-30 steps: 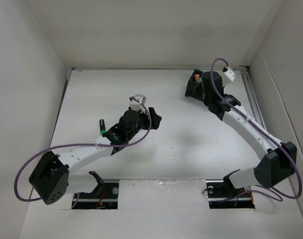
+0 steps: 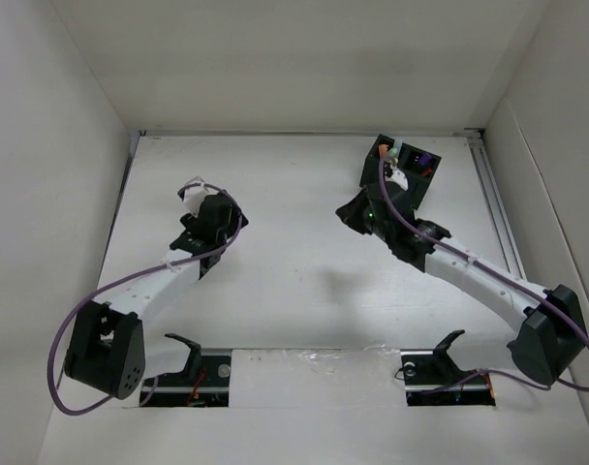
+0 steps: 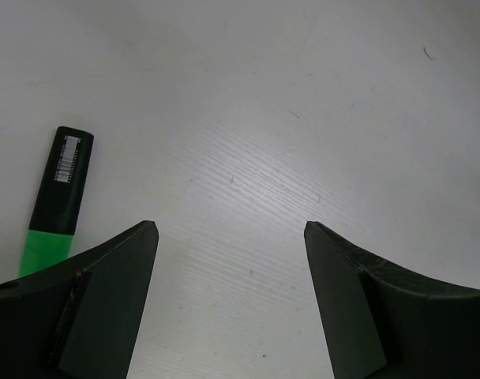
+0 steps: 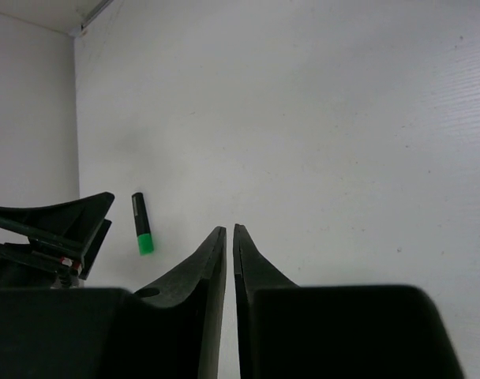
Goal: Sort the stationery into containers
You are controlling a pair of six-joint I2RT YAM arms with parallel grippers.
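Observation:
A green highlighter with a black cap (image 3: pixel 54 197) lies on the white table; in the left wrist view it is just left of my open left gripper, which has nothing between its fingers. The right wrist view also shows the highlighter (image 4: pixel 141 221). From the top it is hidden under the left arm. My right gripper, its fingertips close together with nothing visible between them, hangs over the empty table left of the black container (image 2: pixel 420 184), which holds several items in its compartments.
White walls (image 2: pixel 62 194) enclose the table at the sides and back, with metal rails (image 2: pixel 488 184) along the edges. The middle and back left of the table are clear.
My left gripper has swung left to over the highlighter. My right gripper has moved from the container toward the middle, lower in the top view.

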